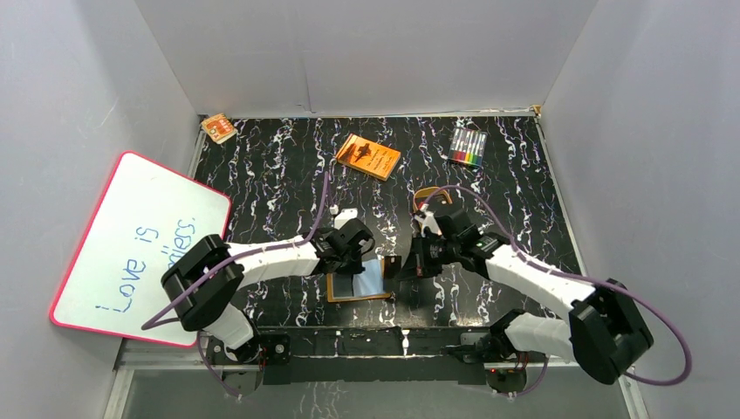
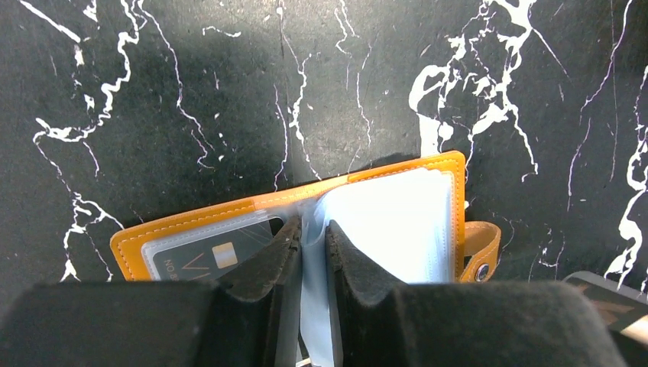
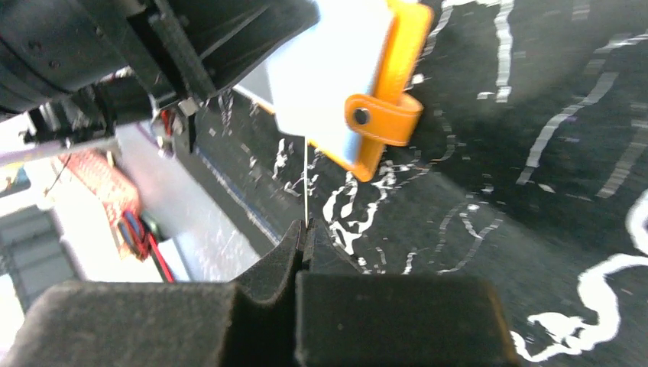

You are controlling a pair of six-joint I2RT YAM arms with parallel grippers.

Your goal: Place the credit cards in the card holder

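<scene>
The orange card holder (image 1: 337,297) lies open near the table's front middle. Its left side holds a dark card (image 2: 199,260); pale translucent sleeves (image 2: 390,214) fill the right. My left gripper is over it, fingers closed on a sleeve edge. A snap strap (image 2: 480,245) sticks out at the right. My right gripper is shut on a dark card (image 1: 392,269), which shows edge-on as a thin line in the right wrist view, beside the holder's strap side.
An orange book (image 1: 368,155) and a marker set (image 1: 468,147) lie at the back. An orange-rimmed case (image 1: 424,194) sits behind my right gripper. A whiteboard (image 1: 131,244) leans at the left, a small orange packet (image 1: 219,128) at the back left.
</scene>
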